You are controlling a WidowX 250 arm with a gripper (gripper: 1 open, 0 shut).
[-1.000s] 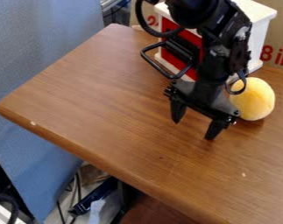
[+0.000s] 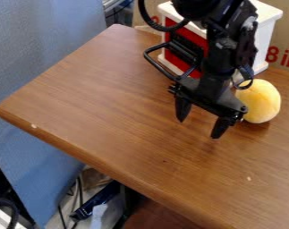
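Observation:
My black gripper [image 2: 200, 117] hangs low over the wooden table [image 2: 111, 107], its two dark fingers spread apart and open, with nothing visible between them. A round pale-yellow plush ball [image 2: 261, 102] lies on the table just right of the gripper, partly behind the arm and its cable. Behind the arm stands a white and red box [image 2: 179, 49], partly hidden by the arm.
A cardboard box [image 2: 285, 49] stands at the back right. The left and front of the tabletop are clear. The table edge drops away at the lower left toward a blue fabric surface [image 2: 27, 63], cables and loose items.

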